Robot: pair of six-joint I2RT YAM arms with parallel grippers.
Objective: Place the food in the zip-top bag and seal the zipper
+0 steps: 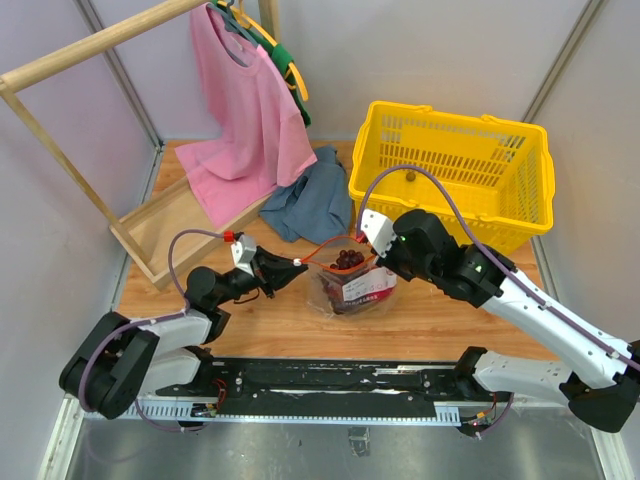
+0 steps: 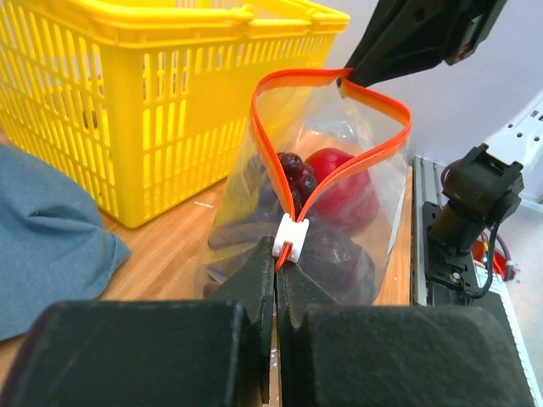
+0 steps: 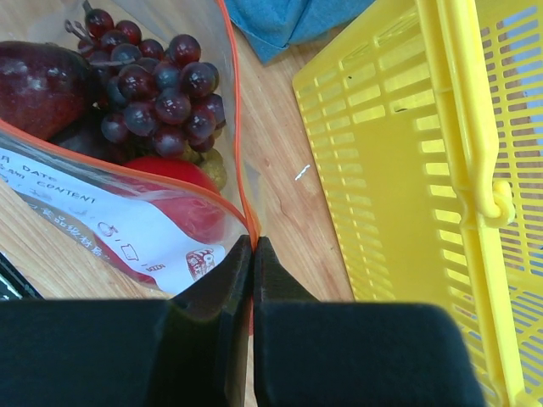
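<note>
A clear zip top bag with an orange-edged mouth stands between my arms, its mouth gaping. Inside it, the right wrist view shows dark grapes, a dark purple fruit or vegetable and a red item. My left gripper is shut on the orange strip at one end of the mouth, just below the white zipper slider. At the opposite corner of the mouth, my right gripper is shut on the bag's orange edge.
Behind the bag and to the right stands a yellow basket, close to the right gripper. Blue-grey cloth lies behind the bag, beside a wooden rack with a pink shirt. Bare wood shows in front.
</note>
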